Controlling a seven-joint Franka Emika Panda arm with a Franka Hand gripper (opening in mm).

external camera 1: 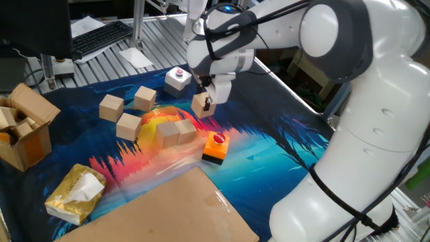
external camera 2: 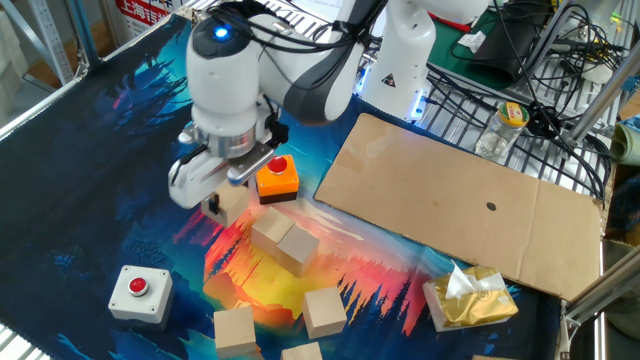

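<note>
My gripper (external camera 1: pixel 205 102) reaches down at the far side of the mat and is shut on a wooden block (external camera 1: pixel 198 107). A dark fingertip (external camera 2: pixel 213 205) shows against one face of this block (external camera 2: pixel 234 204); the other finger is hidden. Whether the block touches the mat I cannot tell. Two blocks stand side by side, one block (external camera 1: pixel 166 134) against another (external camera 1: pixel 186 130). Three separate blocks (external camera 1: pixel 111 107) stand farther left.
An orange box with a red button (external camera 1: pixel 216 146) and a white button box (external camera 1: pixel 178 81) flank the held block. A cardboard sheet (external camera 1: pixel 161 212), a gold tissue pack (external camera 1: pixel 75 195) and an open carton (external camera 1: pixel 33 144) with blocks take up the near and left sides.
</note>
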